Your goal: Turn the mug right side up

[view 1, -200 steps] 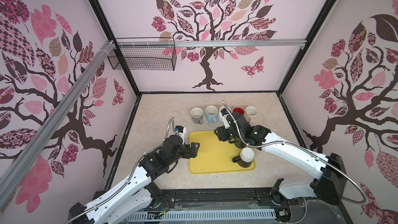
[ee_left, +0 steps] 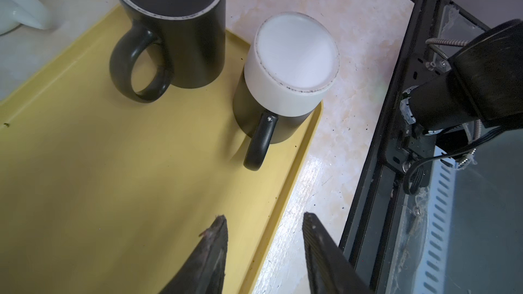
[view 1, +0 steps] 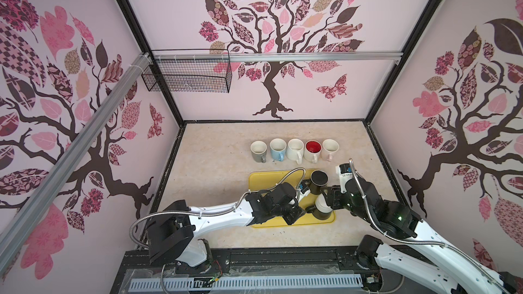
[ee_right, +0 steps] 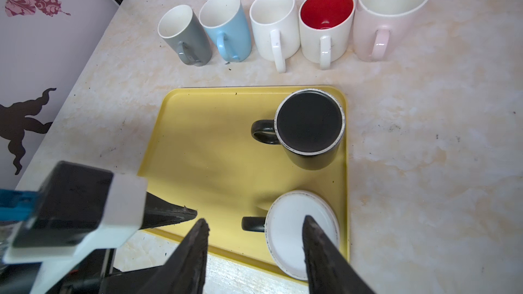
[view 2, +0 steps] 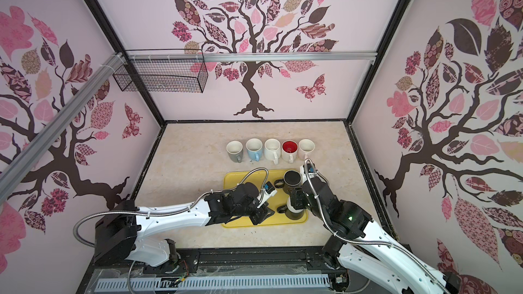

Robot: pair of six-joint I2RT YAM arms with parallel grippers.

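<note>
An upside-down dark mug with a white base up (ee_right: pixel 299 231) lies on the yellow tray, its handle toward the left in the right wrist view. Beside it an upright black mug (ee_left: pixel 193 49) has its handle out too. My left gripper is above the tray, facing the overturned mug from the left, fingers apart with nothing seen between them. My right gripper hangs open over the tray near that mug, its fingers framing the white base from above.
Five upright mugs (ee_right: pixel 272 27) in grey, blue, white, red-lined and pink stand in a row behind the tray. The left arm's head intrudes into the right wrist view, close to the right gripper. Bare counter lies right of the tray (ee_right: pixel 425 174).
My left arm has swung right over the tray toward the mugs. My right arm has moved right and toward the front, to above the overturned mug. The mugs look unmoved.
</note>
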